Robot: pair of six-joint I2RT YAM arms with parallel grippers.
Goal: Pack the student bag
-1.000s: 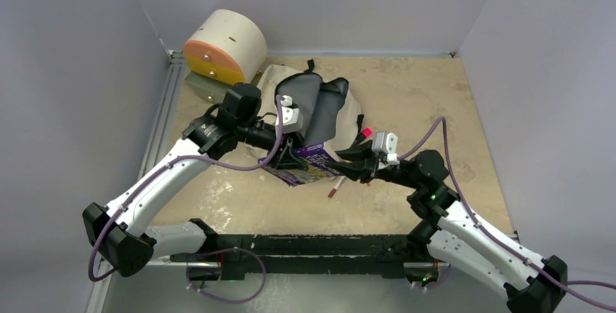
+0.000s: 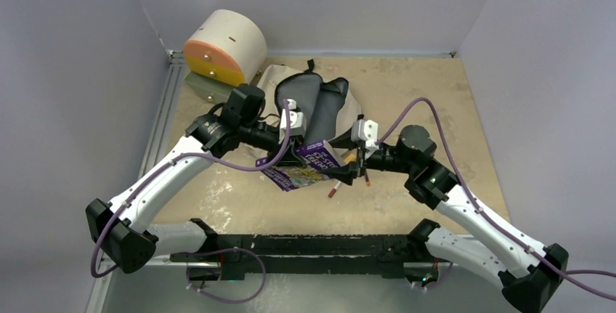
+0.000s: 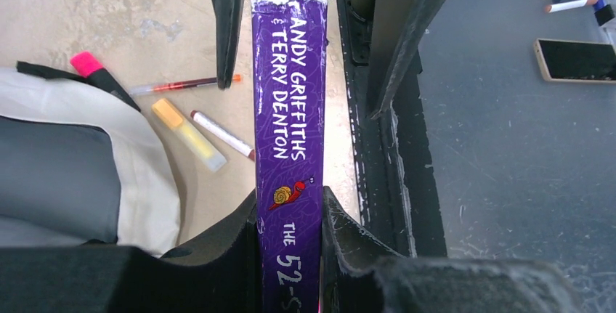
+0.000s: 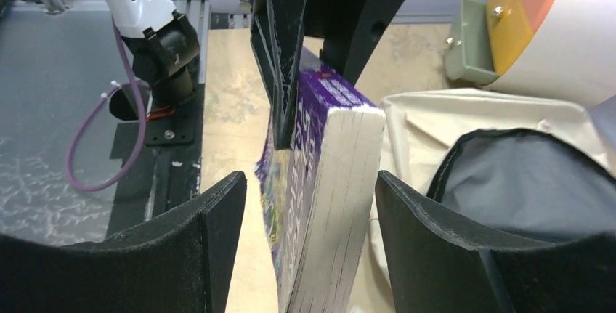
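Note:
A thick purple book (image 2: pixel 319 155) hangs over the table in front of the bag. My left gripper is shut on it, its pads pressed to both covers beside the spine. In the right wrist view my right gripper stands open around the book's other end, with gaps between the fingers and the covers. The left wrist view shows the right gripper's fingers (image 3: pixel 231 22) spread wide past the book. Behind the book, the cream and grey student bag (image 2: pixel 301 99) lies on the table; the arms and book cover part of it.
Beside the bag lie a yellow highlighter (image 3: pixel 190 139), a red pen (image 3: pixel 178 84), a white marker (image 3: pixel 221 135) and a pink-capped highlighter (image 3: pixel 109 82). A drum-shaped box (image 2: pixel 236 41) stands at the back left. The table's right side (image 2: pixel 414 84) is clear.
My right gripper has opened, its fingers parting from the book's covers, and its arm has shifted slightly. The left gripper keeps its hold, with the book turned slightly.

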